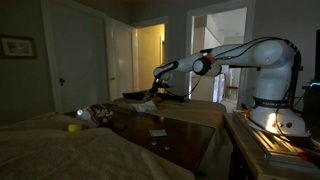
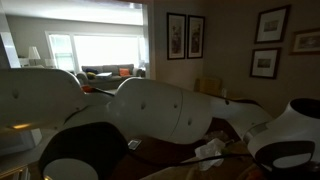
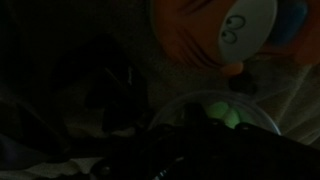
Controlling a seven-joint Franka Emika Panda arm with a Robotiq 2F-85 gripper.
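At the far end of the dark table (image 1: 185, 143), my gripper (image 1: 153, 93) points down, small and dim in the first exterior view. The wrist view is very dark. A clear round container (image 3: 275, 126) with green pieces (image 3: 225, 113) in it sits at the bottom centre, partly covered by dark gripper parts. Beyond it lies an orange toy (image 3: 185, 35) with a pale face and two cartoon eyes. The finger gap and anything between the fingers are lost in shadow. In the second exterior view, the arm fills the foreground and the gripper cannot be made out.
A small white item (image 1: 158, 133) lies on the bare table middle. To the left are a yellow object (image 1: 75, 128) and a cluttered pile (image 1: 97, 114) beside tan cloth (image 1: 75, 150). Near the arm base stands another surface (image 1: 270, 150).
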